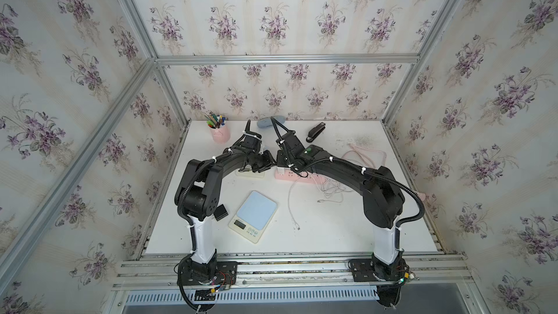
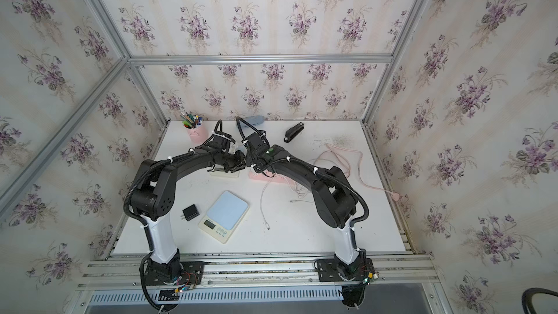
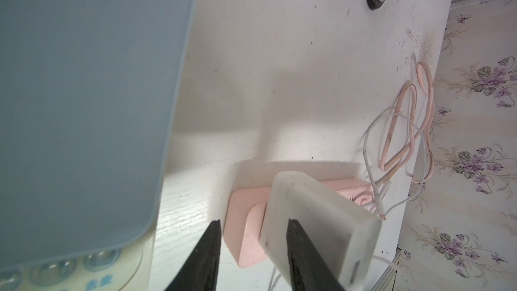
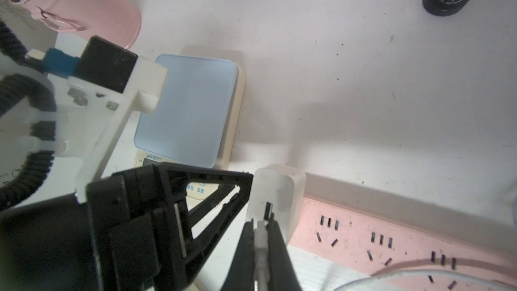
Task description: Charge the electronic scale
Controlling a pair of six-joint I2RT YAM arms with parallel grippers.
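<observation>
A white charger block [image 4: 275, 196] stands in the left end of the pink power strip [image 4: 339, 231]. My right gripper is shut on a slim white cable plug [image 4: 261, 256], its tip right in front of the dark slot on the block's face. Whether the tip has entered the slot is hard to tell. With fingers apart, my left gripper is at the block [image 3: 312, 226], one finger overlapping it in the left wrist view. A cream scale with a blue plate [image 4: 188, 107] lies behind; another scale [image 1: 254, 215] lies at the front.
A black adapter [image 1: 220, 212] lies left of the front scale. A loose cable end [image 1: 297, 225] and tangled pink and white cords [image 1: 348, 180] lie to the right. Pen cup [image 1: 220, 133], blue case [image 1: 271, 121] and stapler [image 1: 315, 132] are at the back.
</observation>
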